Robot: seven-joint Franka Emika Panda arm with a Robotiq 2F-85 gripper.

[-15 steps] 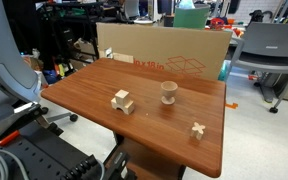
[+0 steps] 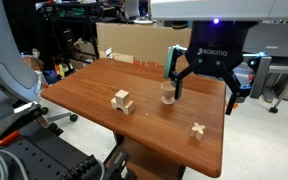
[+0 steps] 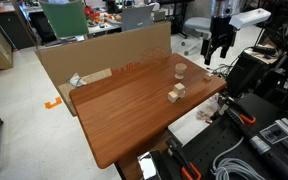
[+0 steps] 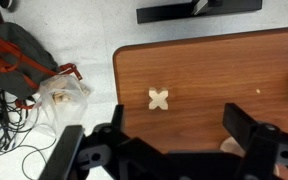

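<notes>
My gripper (image 2: 204, 98) is open above the table's right part, nothing between its fingers. A small pale cross-shaped piece (image 2: 198, 130) lies flat on the tabletop near the front right corner. From the wrist view, that cross (image 4: 159, 99) sits below and between the spread fingertips, a little left of centre. A light-coloured cup (image 2: 168, 92) stands upright further back, close to the left finger in the first exterior view. In the wrist view the cup's rim (image 4: 231, 146) is partly covered by the right finger. Pale wooden blocks (image 2: 122, 101) are grouped toward the table's left front.
The brown wooden table (image 3: 117, 115) has broad bare areas. A cardboard panel (image 3: 114, 60) rises along its back edge. Off the table, a clear plastic bag (image 4: 62, 100) and a dark red-and-grey bag (image 4: 14, 62) show in the wrist view.
The gripper was out of view a second ago, and is now over the table, open. Cup, cross and blocks have stayed put.
</notes>
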